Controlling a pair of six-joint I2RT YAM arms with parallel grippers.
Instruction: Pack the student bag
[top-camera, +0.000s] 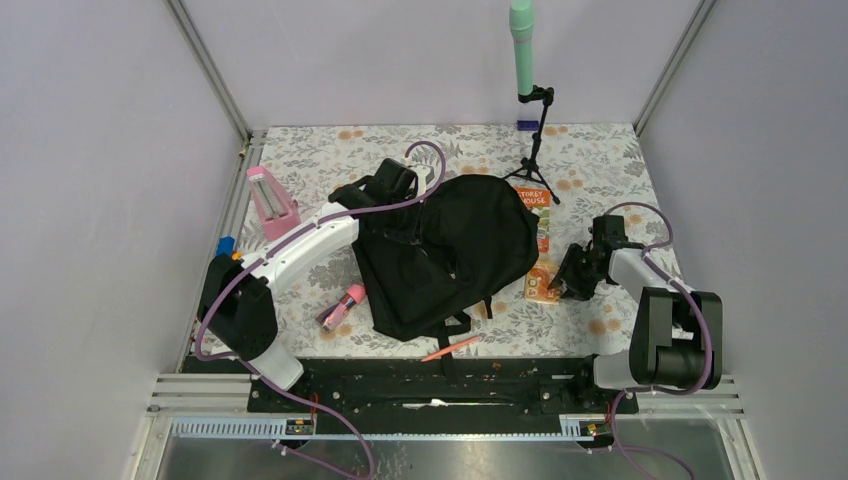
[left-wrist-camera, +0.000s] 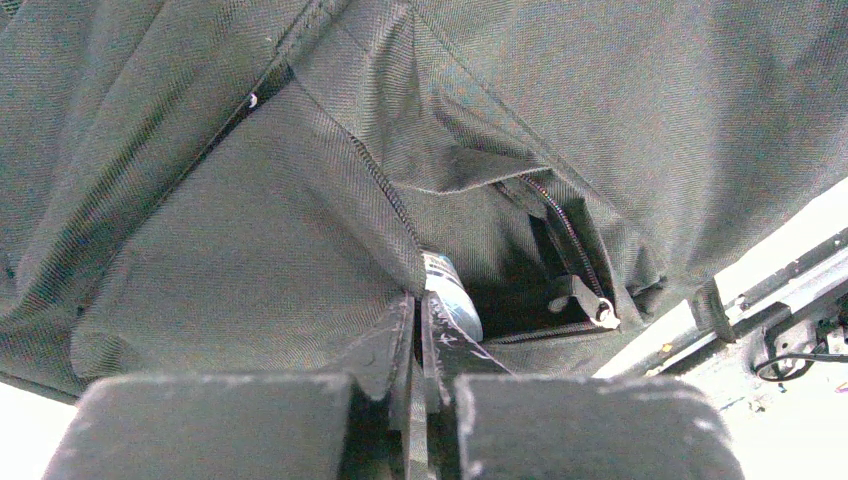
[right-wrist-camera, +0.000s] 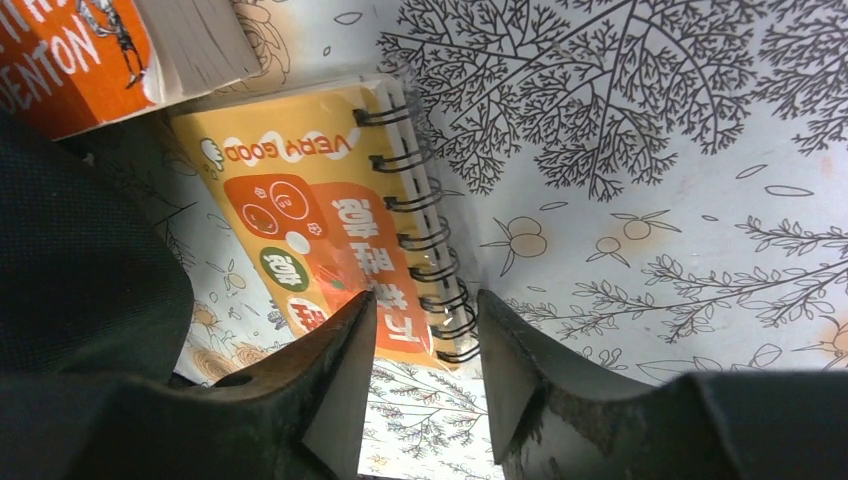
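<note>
The black bag (top-camera: 470, 240) lies open mid-table. My left gripper is shut at a fabric edge by a zipped opening with a silvery cylinder (left-wrist-camera: 452, 298) inside; whether cloth is pinched cannot be told. An orange spiral notebook (right-wrist-camera: 290, 220) lies right of the bag, my right gripper part open over its spiral edge, fingertips close to it. An orange book (right-wrist-camera: 170, 45) lies beyond it, partly under or beside the bag.
A pink case (top-camera: 277, 212) and pink bottle (top-camera: 340, 310) lie left of the bag, a coral pen (top-camera: 450, 348) at the front. A tripod (top-camera: 532, 160) stands behind. The right rear table is clear.
</note>
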